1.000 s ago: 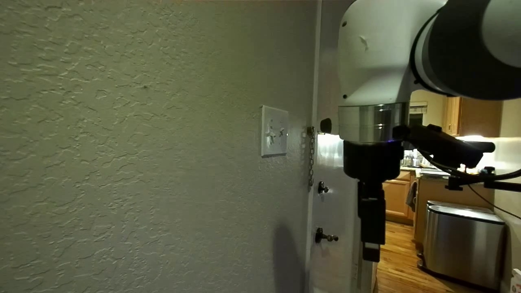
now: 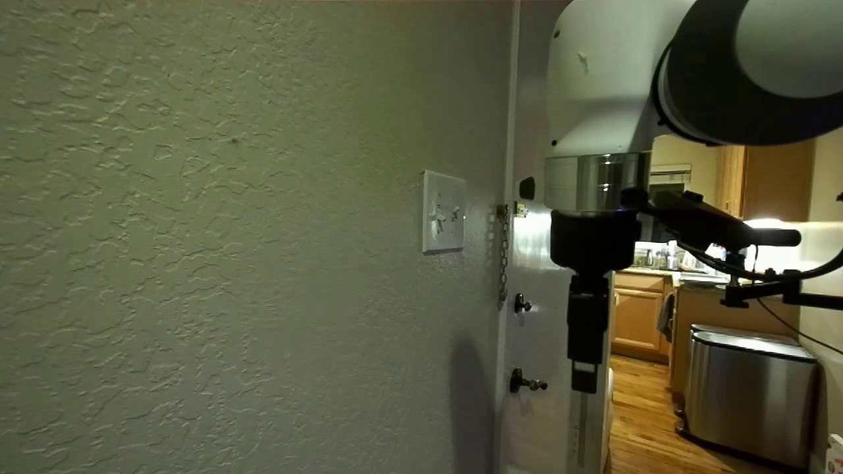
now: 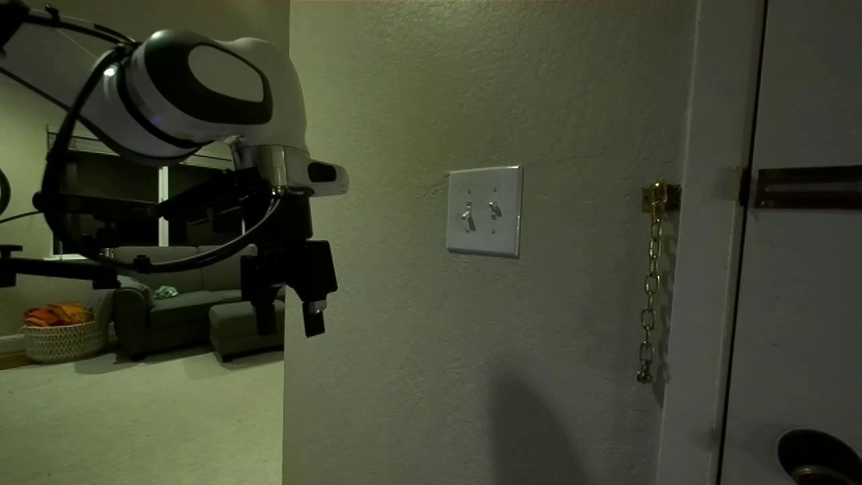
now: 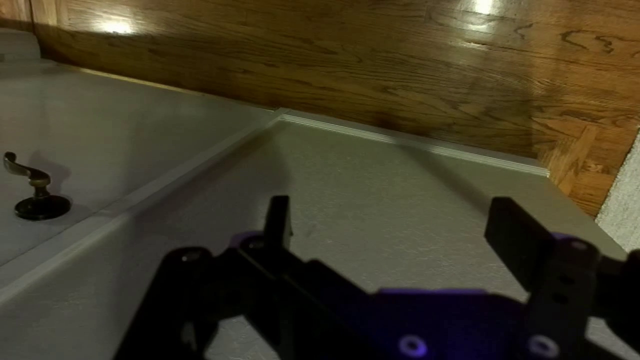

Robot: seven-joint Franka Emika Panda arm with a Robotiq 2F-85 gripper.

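A white plate with two toggle switches [image 3: 485,211] is mounted on the textured wall; it also shows side-on in exterior view 1, as the switch plate [image 2: 444,212]. My gripper points downward, its black fingers wide apart and only empty space between them. In exterior view 2 the gripper [image 3: 289,322] hangs left of the plate, its fingertips lower than the plate. Exterior view 1 has the gripper [image 2: 585,379] right of the plate, apart from the wall. The switch plate is outside the wrist view.
A door chain [image 3: 648,299] hangs between the plate and the white door [image 3: 800,323]. The door's lever handle [image 4: 39,186] sticks out at the left of the wrist view. A steel bin [image 2: 747,395] stands on the wood floor behind. The wall around the plate is clear.
In exterior view 1 my arm and gripper have risen and shifted slightly left, toward the wall. The gripper's shadow on the wall has moved too. The switch plate looks the same.
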